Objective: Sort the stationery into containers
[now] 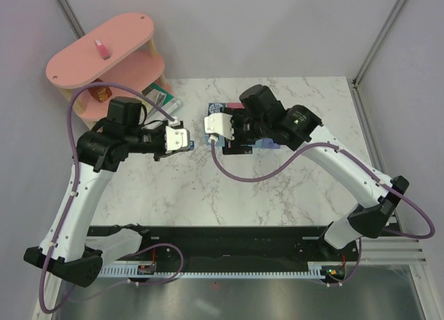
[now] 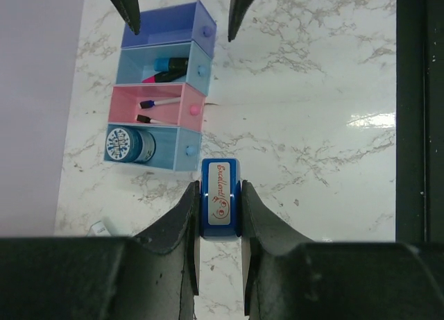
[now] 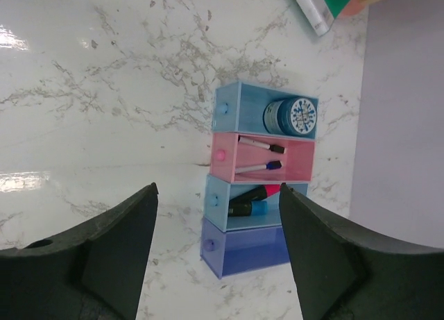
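My left gripper is shut on a blue box with a white "Excellent" label (image 2: 219,188), which also peeks out beside it in the top view (image 1: 190,146). My right gripper is open and empty, above the row of containers. These are a light blue bin (image 3: 227,105) with a round blue jar, a pink bin (image 3: 220,167) with two small markers, another light blue bin (image 3: 215,202) with thicker pens, and an empty dark blue bin (image 3: 243,254). In the top view the right arm hides most of the bins.
A two-tier pink shelf (image 1: 83,56) stands at the back left, with a pink object (image 1: 103,48) on top and folders (image 1: 159,98) beside it. The front and right of the marble table (image 1: 208,198) are clear.
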